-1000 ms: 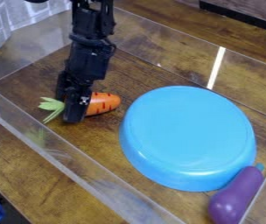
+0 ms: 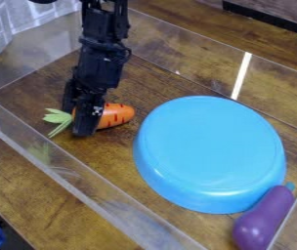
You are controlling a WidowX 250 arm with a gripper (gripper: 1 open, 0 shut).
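Note:
The black gripper [image 2: 86, 103] reaches down from the top left onto a toy carrot [image 2: 113, 116] with pale green leaves [image 2: 58, 118], lying on the wooden floor of the enclosure. Its fingertips are at the carrot near the leafy end and partly hide it; whether they are shut on it cannot be made out.
A large blue plastic object [image 2: 209, 152], round-edged, fills the middle right. A purple toy eggplant [image 2: 264, 219] lies at the lower right. Clear walls [image 2: 34, 156] edge the area at left and front. Bare wood shows behind and in front of the carrot.

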